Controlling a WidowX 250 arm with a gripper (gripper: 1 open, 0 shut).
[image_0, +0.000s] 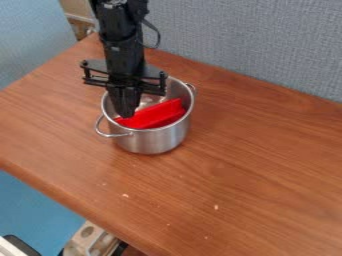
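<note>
A steel pot (150, 141) with two wire handles stands on the wooden table, holding a red elongated object (158, 114). My black gripper (127, 108) reaches down from above into the left part of the pot, beside the red object, with its fingers shut. Whether anything thin is between the fingertips is hard to see.
The wooden table (254, 170) is clear to the right and front. A grey textured wall rises behind it. Blue surfaces border the left, and some small items lie below the table's front left edge.
</note>
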